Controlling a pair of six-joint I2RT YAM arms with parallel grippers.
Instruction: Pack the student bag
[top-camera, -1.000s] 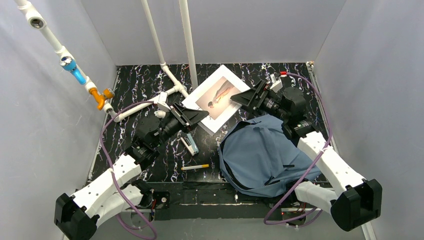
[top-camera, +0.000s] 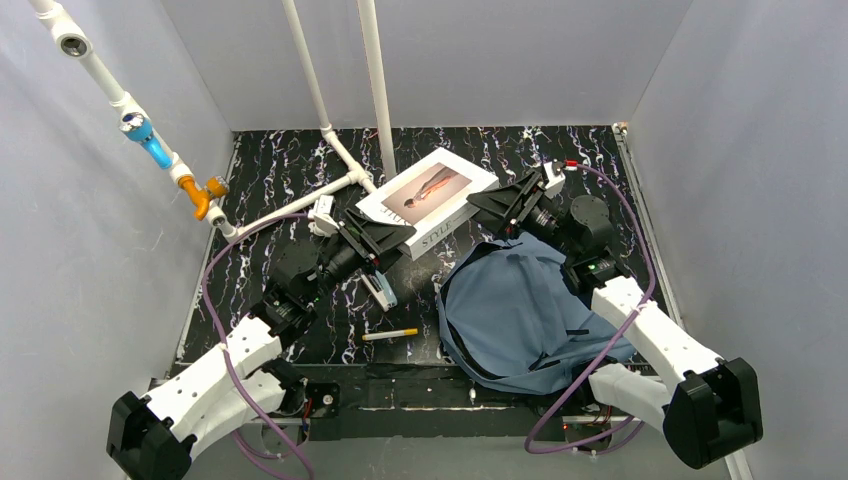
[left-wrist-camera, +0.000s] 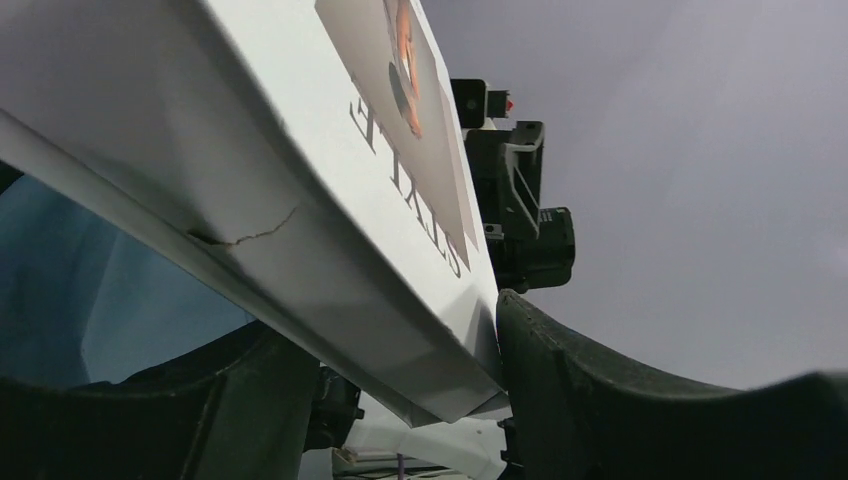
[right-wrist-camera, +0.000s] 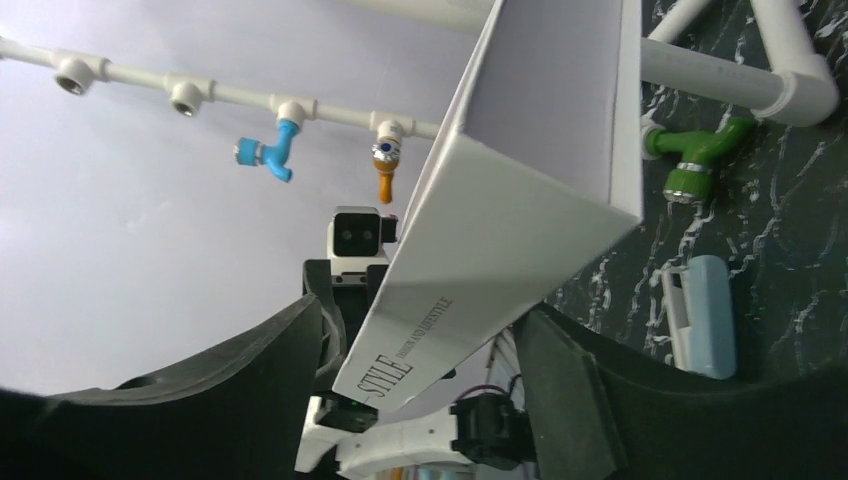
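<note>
A thick white book (top-camera: 428, 192) with a photo on its cover and STYLE on its spine is held up off the table, tilted, between my two grippers. My left gripper (top-camera: 406, 240) is shut on its near left corner; in the left wrist view the book (left-wrist-camera: 330, 240) lies between the fingers. My right gripper (top-camera: 476, 208) is at the right corner, and the right wrist view has the book's spine (right-wrist-camera: 480, 250) between the fingers. Below and to the right, a blue bag (top-camera: 530, 310) lies with its dark-edged opening facing left.
A pale blue and white stapler-like item (top-camera: 380, 288) and a yellow-and-white marker (top-camera: 390, 335) lie on the marbled table, left of the bag. White pipes (top-camera: 300, 203) run along the back left, with a green tap (right-wrist-camera: 695, 160) near them.
The book's cover faced the camera a second ago; it has since tipped back to bring the spine into view. Both grippers moved with it; the bag stayed put.
</note>
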